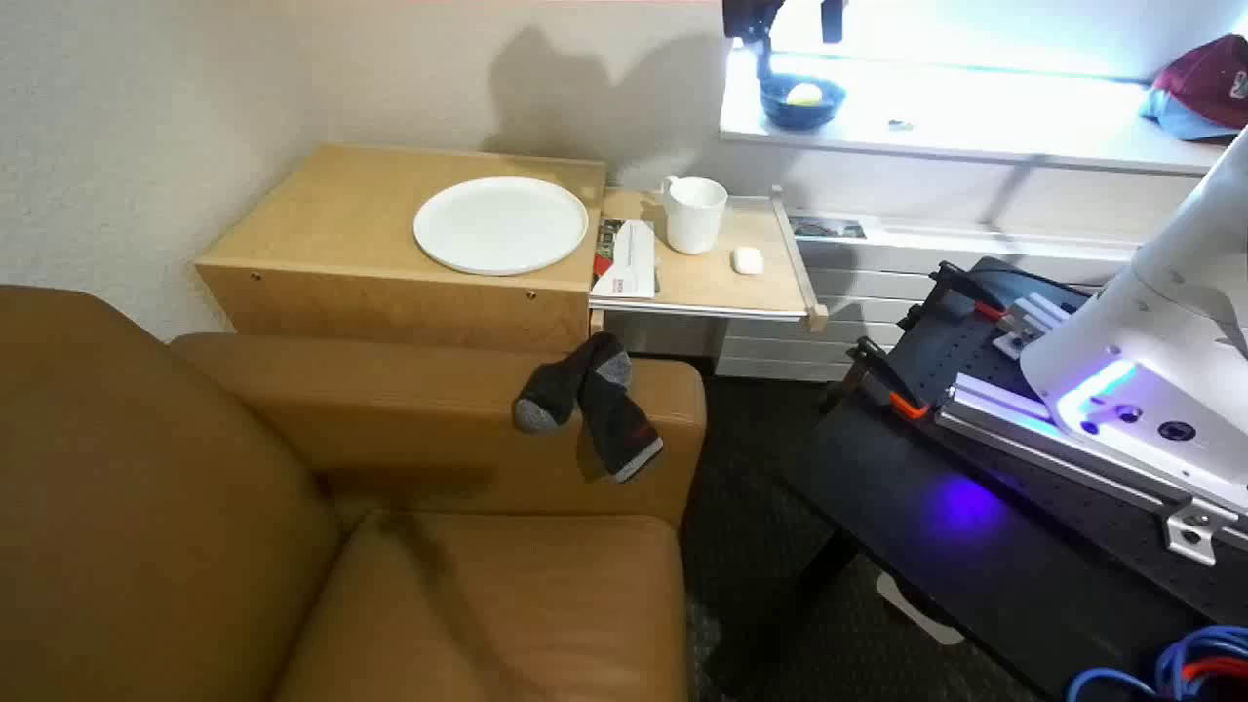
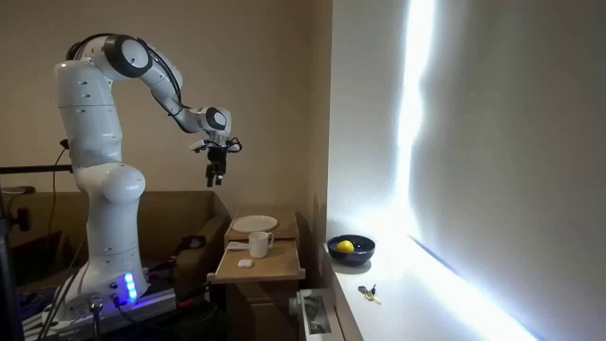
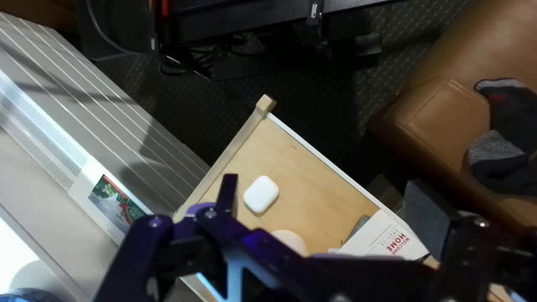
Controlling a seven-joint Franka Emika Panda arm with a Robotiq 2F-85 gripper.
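Note:
My gripper is open, its two fingers wide apart in the wrist view with nothing between them. Exterior view 2 has the gripper (image 2: 214,181) pointing down, high above the pulled-out wooden tray (image 2: 233,270) and touching nothing. On that tray are a white mug (image 1: 695,215), a small white rounded case (image 1: 748,259) and a folded leaflet (image 1: 633,259). Seen from the wrist, the case (image 3: 261,194) lies clear, while my gripper hides most of the mug. A white plate (image 1: 500,226) rests on the cabinet top beside the tray.
Dark socks (image 1: 613,404) drape over the brown sofa's arm (image 1: 386,386). On the windowsill (image 2: 392,307) stand a dark bowl (image 2: 356,258) holding a yellow round object (image 2: 344,246), and keys (image 2: 370,293). A cap (image 1: 1205,88) sits farther along. The radiator (image 3: 100,110) borders the tray.

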